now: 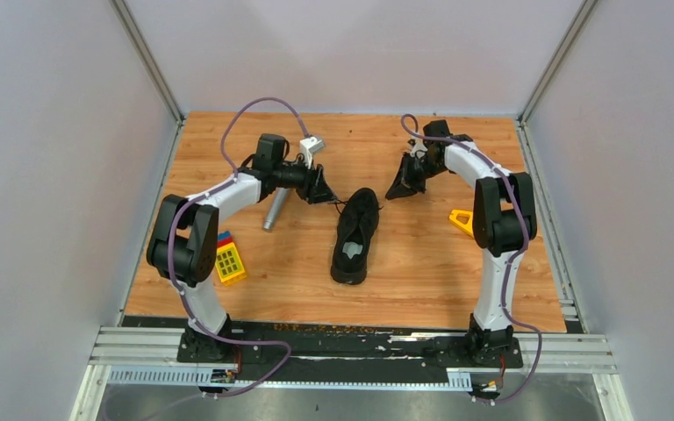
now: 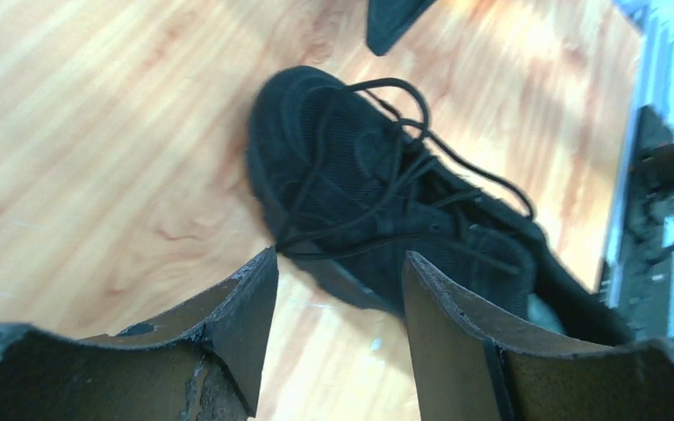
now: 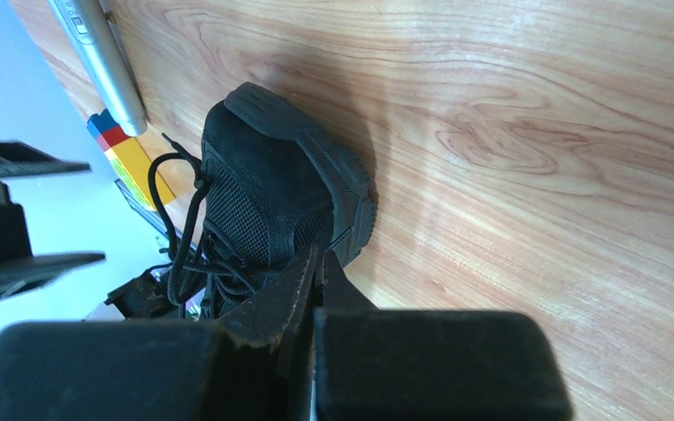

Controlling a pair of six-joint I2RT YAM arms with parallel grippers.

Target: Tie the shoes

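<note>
A single black shoe (image 1: 356,230) rests upright at the table's centre, toe toward the back. Its black laces (image 2: 484,174) lie loose over the upper, with a slack loop across the tongue in the left wrist view. Left of the toe, my left gripper is wide apart and holds nothing; the right wrist view also shows its parted fingers (image 3: 39,168), clear of the laces. My right gripper is shut, with nothing seen between its tips. It stands just right of the toe in the top view, apart from the shoe.
A grey cylinder (image 1: 276,210) lies left of the shoe, partly beneath the left arm. A yellow block piece (image 1: 230,261) sits farther left, and a yellow tool (image 1: 462,221) lies near the right arm. Bare table (image 1: 421,272) extends right of the shoe.
</note>
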